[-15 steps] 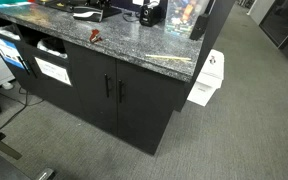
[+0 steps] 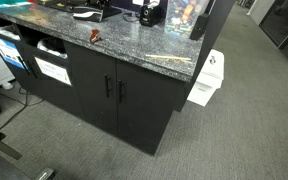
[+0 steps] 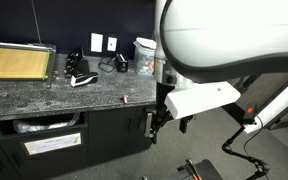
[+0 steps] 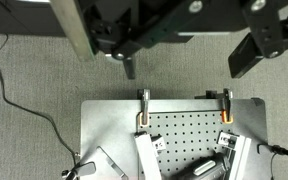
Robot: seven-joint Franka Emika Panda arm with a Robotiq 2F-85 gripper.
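In exterior view 2, my white arm (image 3: 224,45) fills the upper right, with my gripper (image 3: 166,128) below it in front of the dark cabinet. The wrist view shows the gripper with its dark fingers (image 4: 129,67) wide apart and nothing between them; carpet lies beneath. A small reddish-brown object (image 2: 95,36) rests near the counter's front edge. Farther right on the counter (image 2: 124,45) lies a thin pale stick (image 2: 169,57). My gripper is clear of both.
A clear container (image 3: 144,55) and a black device (image 3: 81,70) stand on the counter, with a wooden board in a tray (image 3: 17,62) at left. A white bin (image 2: 209,78) stands beyond the counter's end. Below the gripper, a perforated metal plate (image 4: 189,130) carries clamps.
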